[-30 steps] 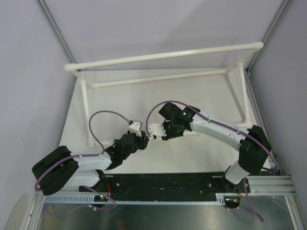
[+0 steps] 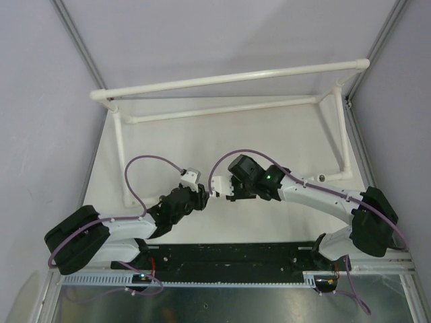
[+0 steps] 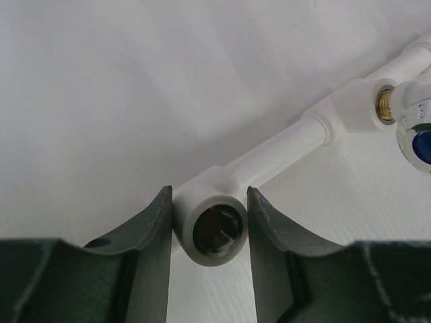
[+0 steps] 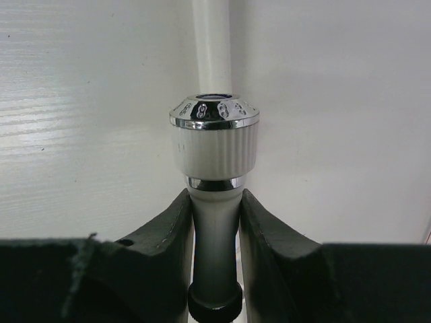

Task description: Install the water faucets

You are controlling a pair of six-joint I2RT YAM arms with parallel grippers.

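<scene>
A white PVC pipe frame [image 2: 229,74] stands on the board. In the left wrist view my left gripper grips a white tee fitting [image 3: 209,182] with a dark open socket facing it, on the lower pipe [image 3: 283,149]; a faucet [image 3: 416,134] with a brass threaded end sits at another fitting to the right. In the right wrist view my right gripper is closed round the body of a white-and-chrome faucet [image 4: 214,145], its knob pointing up the frame.
In the top view both arms meet at the front middle of the frame. The board [image 2: 222,145] inside the frame is bare; side walls and metal rails border the workspace.
My right arm has shifted slightly, its gripper moving a little toward the front and right compared with about a second ago. The left arm looks unchanged.
</scene>
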